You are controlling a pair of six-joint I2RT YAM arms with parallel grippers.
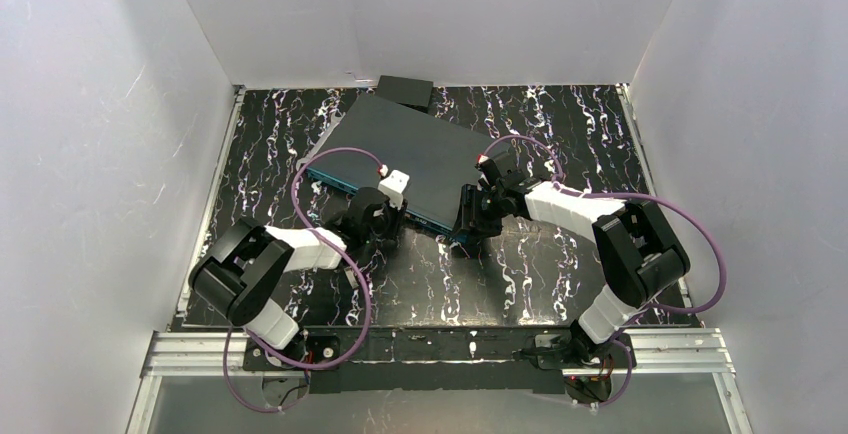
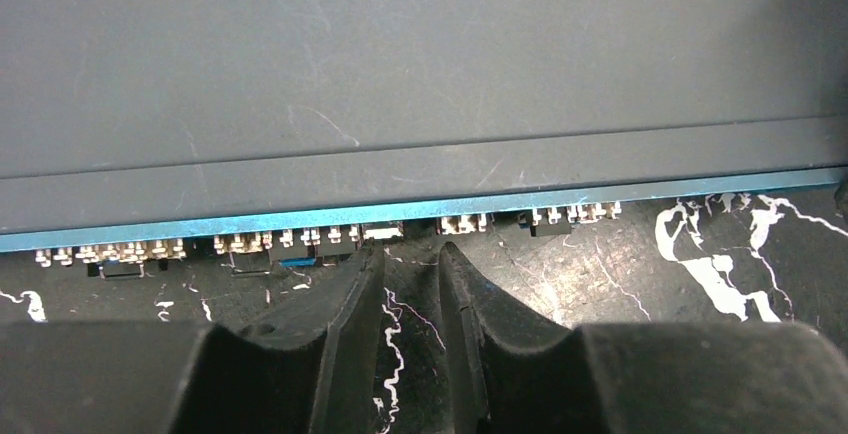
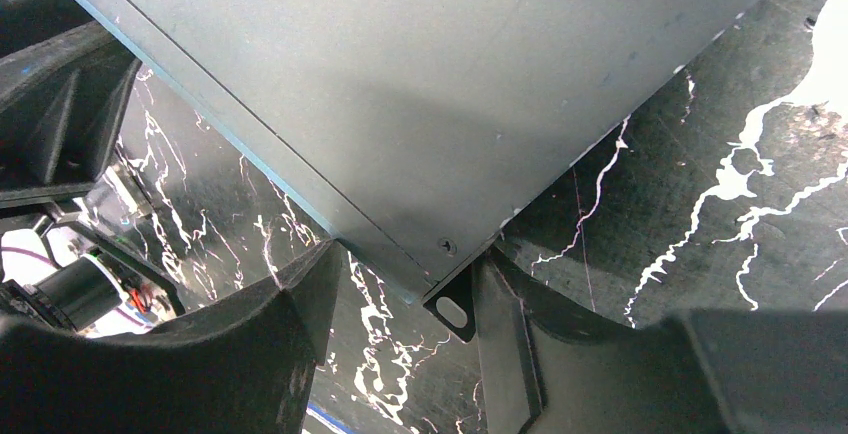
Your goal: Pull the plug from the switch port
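The large flat grey switch point(image 1: 408, 154) lies slanted on the marble table. Along its blue front edge point(image 2: 420, 206) in the left wrist view is a row of metal ports point(image 2: 130, 252). My left gripper is close in front of that edge, its fingers partly apart. Dark table shows through the gap, and a pale port piece point(image 2: 382, 231) sits beyond the left fingertip; no plug can be made out there. My right gripper straddles the switch's near corner and its black bracket point(image 3: 452, 309), fingers apart. Whether they press on it is unclear.
A small black box point(image 1: 405, 91) stands at the back edge behind the switch. Purple cables point(image 1: 345, 151) loop over both arms. The marble table point(image 1: 430, 289) in front of the switch is clear between the arms.
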